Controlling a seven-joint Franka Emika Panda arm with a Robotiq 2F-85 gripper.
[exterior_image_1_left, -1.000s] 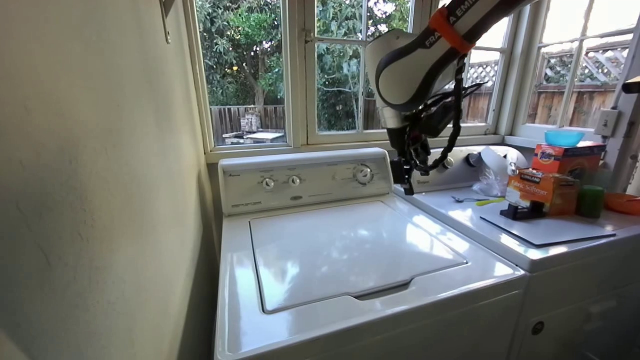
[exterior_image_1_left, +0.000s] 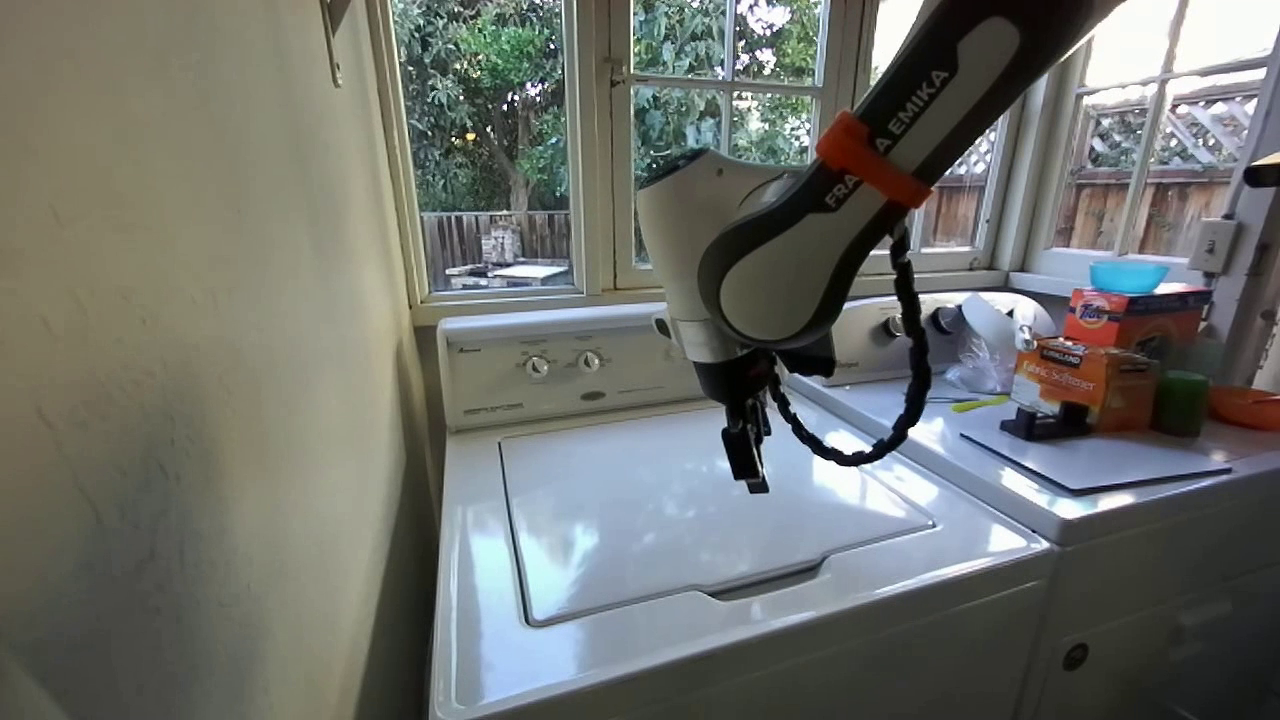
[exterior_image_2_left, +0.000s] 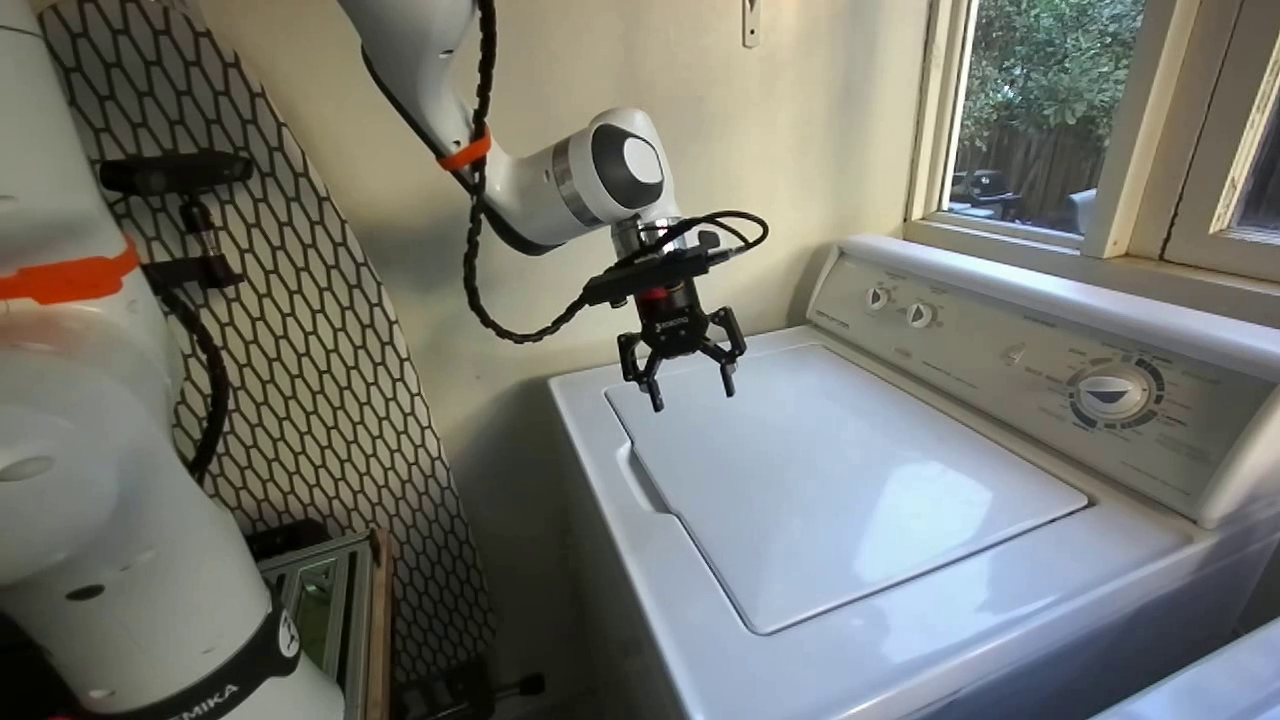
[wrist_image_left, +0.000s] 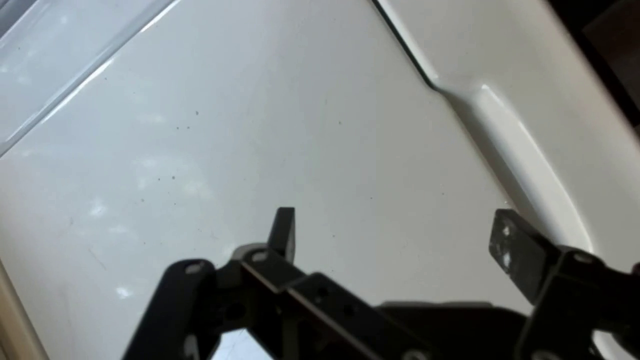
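Note:
My gripper (exterior_image_2_left: 693, 400) hangs above the lid of the white washing machine, its two fingers spread wide with nothing between them. In the wrist view the fingertips of the open gripper show against the bare lid (wrist_image_left: 270, 162). The shut lid (exterior_image_1_left: 672, 516) lies flat on the washer (exterior_image_1_left: 480, 648). A recessed handle notch (exterior_image_2_left: 649, 480) cuts into its front edge, seen in the wrist view beyond the right finger (wrist_image_left: 519, 252). From the first exterior view the gripper (exterior_image_1_left: 750, 480) appears over the lid, apart from it.
Behind the lid rises the washer's control panel (exterior_image_2_left: 996, 366) with knobs. On the neighbouring machine stand a fabric softener box (exterior_image_1_left: 1080, 390), a Tide box (exterior_image_1_left: 1134, 322), a blue bowl (exterior_image_1_left: 1128, 277) and a green cup (exterior_image_1_left: 1180, 402). A wall (exterior_image_1_left: 216, 360) borders the washer's left. The lid is clear.
The arm has come left and lower in the first exterior view, from beside the washer's control panel to over the lid. The lid and the other objects have stayed put.

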